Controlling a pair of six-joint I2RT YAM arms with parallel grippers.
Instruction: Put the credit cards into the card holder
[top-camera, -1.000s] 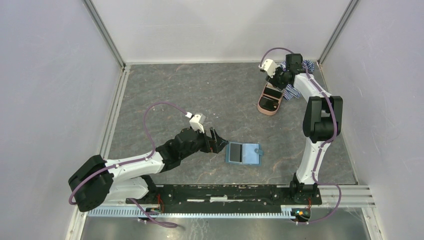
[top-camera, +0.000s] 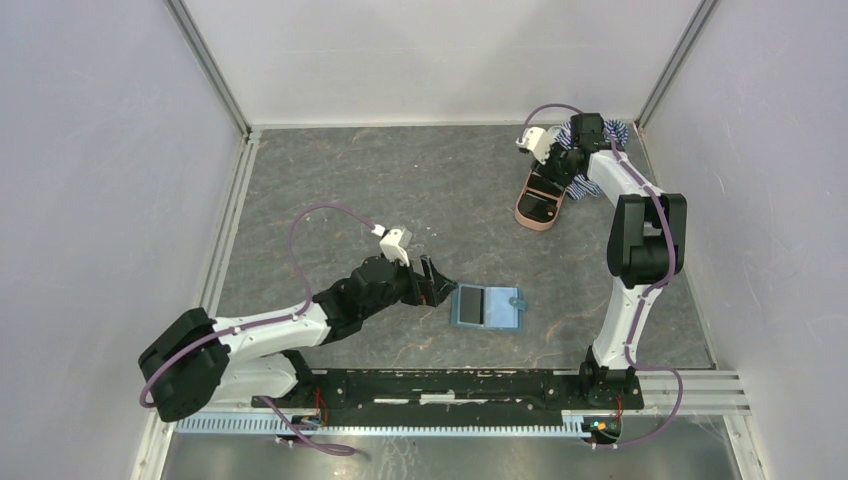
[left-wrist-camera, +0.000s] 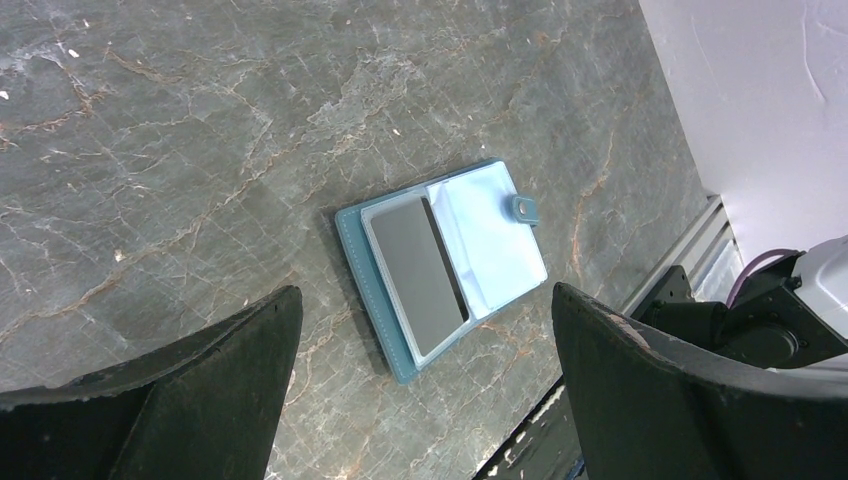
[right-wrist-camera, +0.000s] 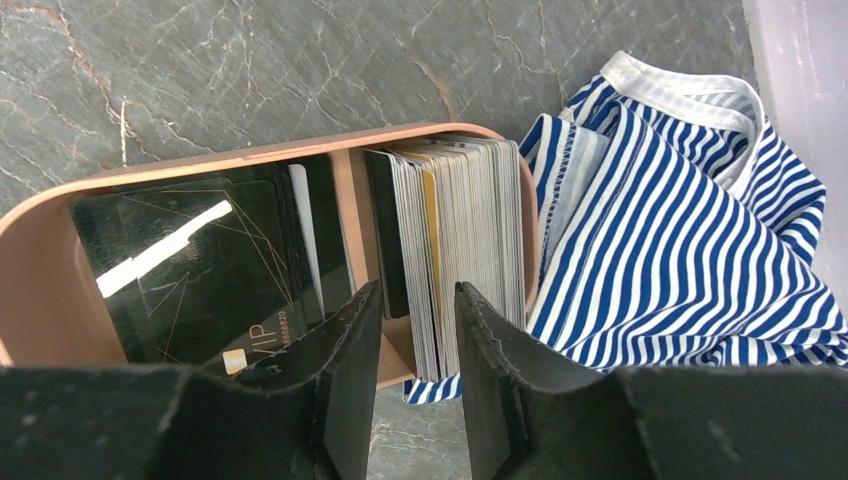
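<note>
The blue card holder (left-wrist-camera: 375, 290) lies flat and unfolded on the table, with a grey pocket side, a pale blue side and a small snap tab. Above it, my left gripper is wide open and empty. A row of thin cards (right-wrist-camera: 483, 230), mostly white edges with one yellow, stands upright in the end compartment of a tan box (right-wrist-camera: 250, 158). My right gripper is partly open over that compartment. Some card edges show between its fingers; whether the pads touch them is unclear.
Dark cards (right-wrist-camera: 190, 270) fill the box's larger compartment, close to my right fingers. A blue-and-white striped cloth (right-wrist-camera: 690, 230) lies against the card end of the box. White walls enclose the table. The back left and back middle of the table (top-camera: 400, 180) are clear.
The left arm and the card holder are unchanged.
</note>
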